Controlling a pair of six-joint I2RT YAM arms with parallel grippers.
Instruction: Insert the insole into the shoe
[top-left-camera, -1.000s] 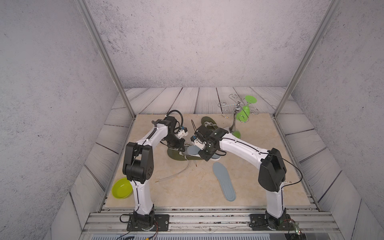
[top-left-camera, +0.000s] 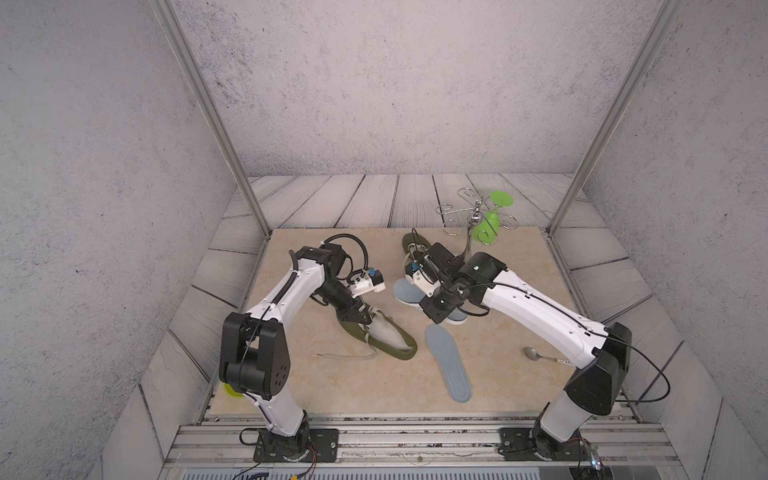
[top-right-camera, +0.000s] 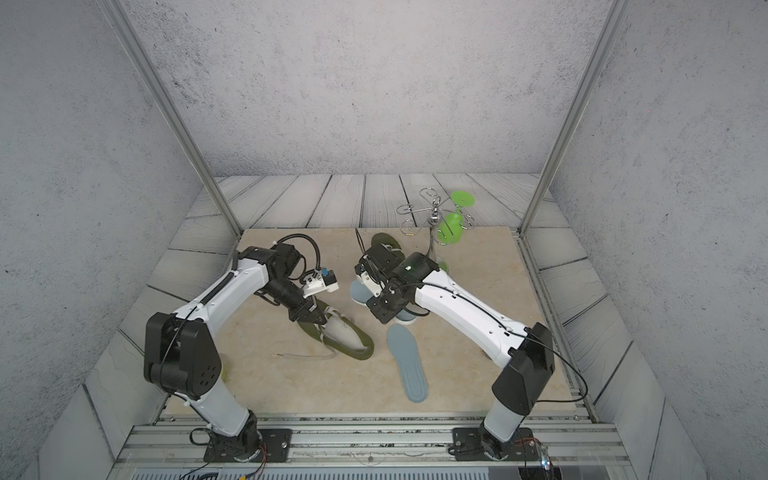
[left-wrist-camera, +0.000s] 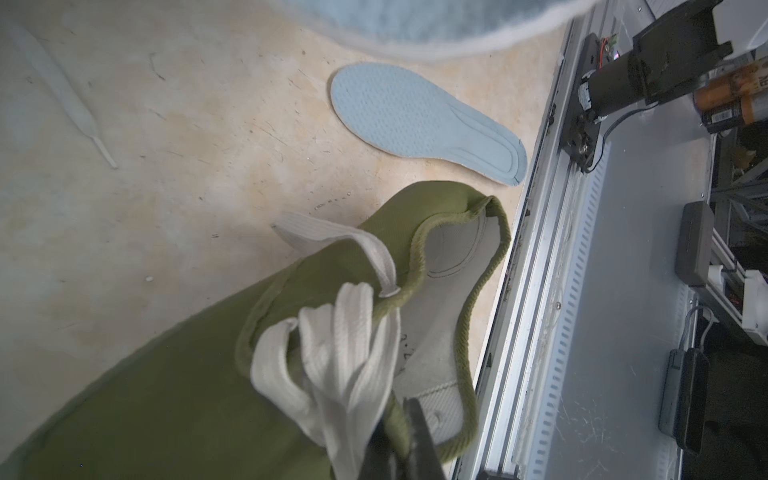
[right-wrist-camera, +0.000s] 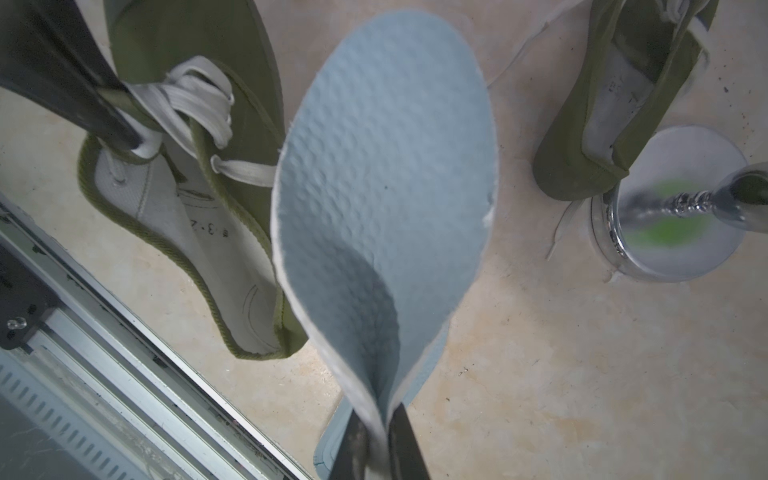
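An olive canvas shoe (top-left-camera: 390, 340) lies left of centre, pale inside, laces loose. My left gripper is shut at its opening edge by the laces, pinching the rim of the shoe (left-wrist-camera: 160, 392). My right gripper is shut on a light blue insole (right-wrist-camera: 384, 160), which is folded lengthwise at the pinched end and raised beside the shoe. A second blue insole (top-left-camera: 448, 364) lies flat at the front centre.
Another olive shoe (right-wrist-camera: 608, 112) stands at the back centre, beside a metal stand (top-left-camera: 474, 212) with green items. A spoon (top-left-camera: 532, 353) lies at the right. A yellow bowl (top-left-camera: 233, 389) is mostly hidden at front left.
My left gripper moved toward the front, swinging the shoe diagonal with its open end nearer the table's front. My right gripper moved right with the insole, away from over the shoe.
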